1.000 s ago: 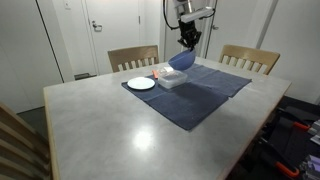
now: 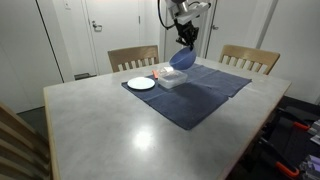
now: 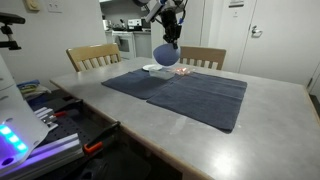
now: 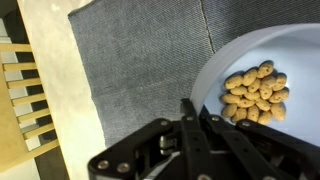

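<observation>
My gripper is shut on the rim of a bowl [image 4: 215, 70], whose pale inside holds several brown, peanut-like pieces [image 4: 256, 95]. Seen from outside, the bowl [image 2: 183, 60] is blue and hangs tilted in the air, with the gripper [image 2: 188, 45] at its upper edge. Below it, a clear container [image 2: 172, 78] rests on the dark cloth. In exterior view 2 the blue bowl [image 3: 166, 56] hides part of the area behind it, and the gripper [image 3: 173, 44] is at its top.
A white plate [image 2: 141, 83] lies left of the container, and a small orange item [image 2: 156, 72] is behind it. The dark cloth [image 2: 195, 100] is clear toward the front, as is the table [image 2: 90, 125] at left. Chairs surround the table.
The arm has shifted only slightly. The bowl stays in the gripper above the container, at nearly the same place.
</observation>
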